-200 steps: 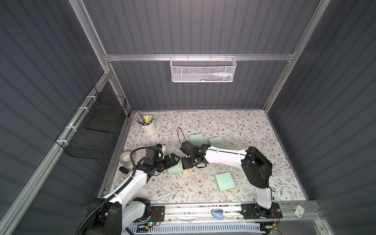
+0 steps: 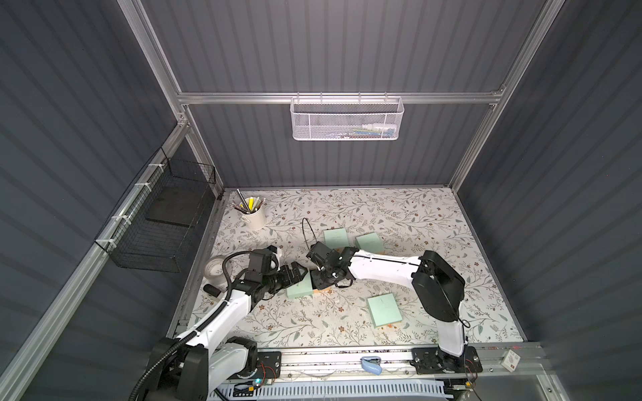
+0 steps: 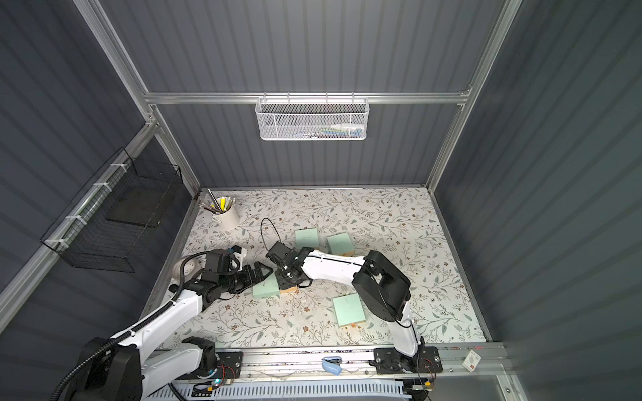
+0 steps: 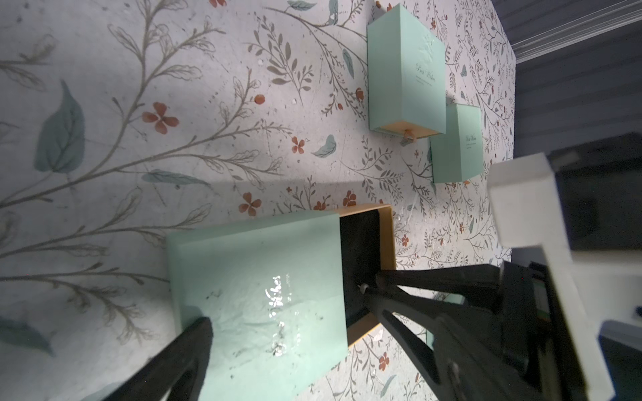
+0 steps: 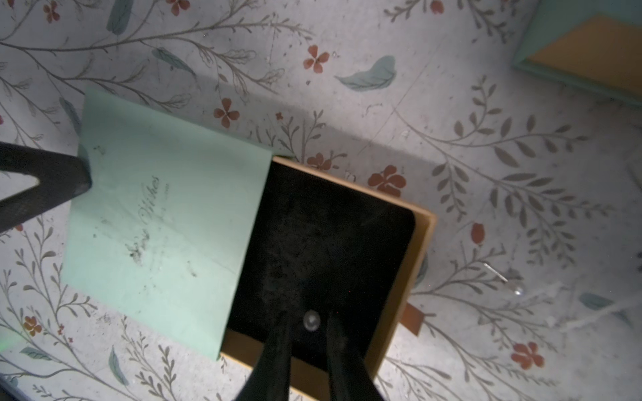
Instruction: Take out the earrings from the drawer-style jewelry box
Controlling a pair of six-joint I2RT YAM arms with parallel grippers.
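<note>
The mint-green jewelry box (image 5: 167,220) lies on the table, its black-lined drawer (image 5: 327,247) pulled out toward the right. A pearl earring (image 5: 311,320) shows against the lining between the fingertips of my right gripper, which is shut on it, low over the drawer. Astride the box sleeve, my left gripper stands open, one of its fingers (image 4: 190,351) at the sleeve's near side. A second pearl earring (image 5: 513,287) lies loose on the table right of the drawer. In the top left view, my right arm hides most of the drawer.
Two more green boxes (image 2: 335,238) (image 2: 369,243) sit behind the right arm, and another (image 2: 384,310) is in front of it. A pen cup (image 2: 253,217) stands at the back left, a tape roll (image 2: 214,268) at the left edge. The table's right side is clear.
The right gripper has shifted very slightly lower over the drawer. The left arm, the box and everything else look the same.
</note>
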